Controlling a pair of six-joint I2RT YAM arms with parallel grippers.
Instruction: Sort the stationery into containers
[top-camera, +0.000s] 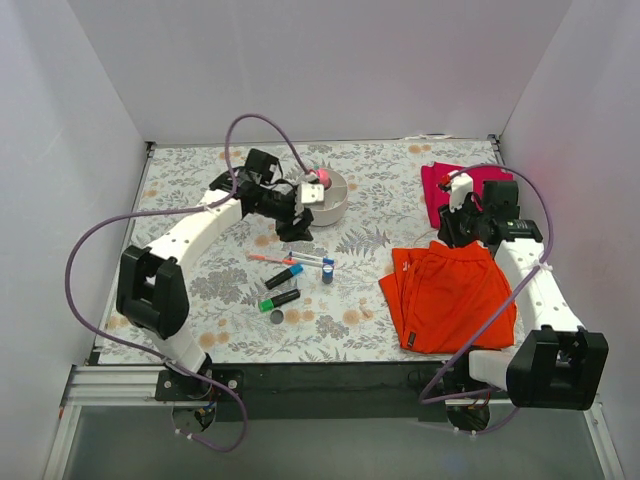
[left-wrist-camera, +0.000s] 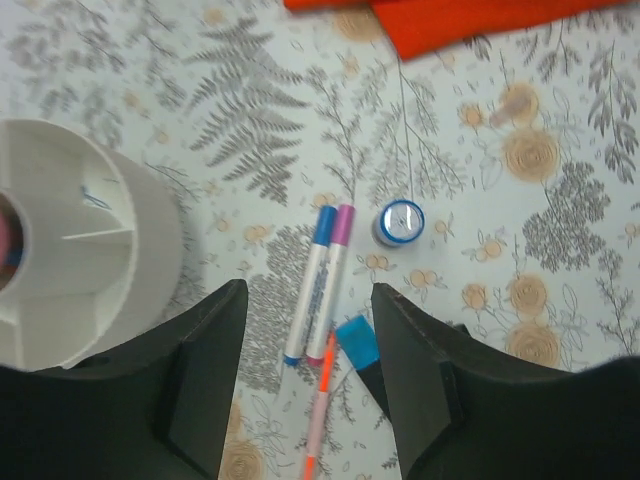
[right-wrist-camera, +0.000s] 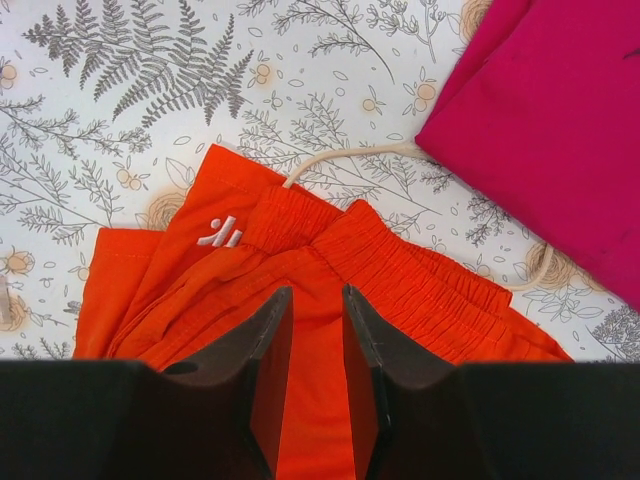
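Observation:
In the left wrist view, a blue-capped pen (left-wrist-camera: 311, 282) and a purple-capped pen (left-wrist-camera: 332, 282) lie side by side between and beyond the fingers of my left gripper. That gripper stands open above the table, holding nothing. An orange stick (left-wrist-camera: 318, 420) and a black marker with a blue cap (left-wrist-camera: 359, 343) lie close by, and a small blue-topped cylinder (left-wrist-camera: 399, 222) stands apart. The top view shows a green-capped marker (top-camera: 281, 299). The white divided container (top-camera: 336, 206) is partly hidden by the left arm. My right gripper hangs slightly open and empty over red shorts.
Red shorts (top-camera: 450, 300) cover the right front of the table, with a folded magenta cloth (top-camera: 433, 190) behind. A grey disc (top-camera: 276, 317) lies near the green-capped marker. Bare table lies between the pens and the shorts.

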